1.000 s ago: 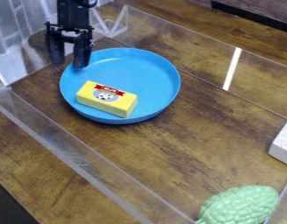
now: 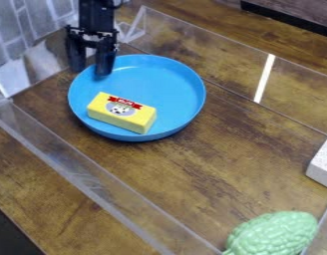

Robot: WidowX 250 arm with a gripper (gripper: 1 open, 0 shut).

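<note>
A blue round plate [image 2: 166, 90] lies on the wooden table, holding a yellow box [image 2: 121, 113] with a red label at its lower left. My black gripper [image 2: 91, 55] hangs at the top left, over the back-left rim of the plate, apart from the yellow box. Its fingers are dark and small in this view, and they are open, with a gap between them.
A green bumpy object [image 2: 270, 234] sits at the bottom right, and a white block [image 2: 321, 159] is at the right edge. Clear plastic edges run along the left and back. The middle and right of the table are bare wood.
My gripper has shifted slightly to the right along the back-left of the plate. The plate and yellow box look unmoved.
</note>
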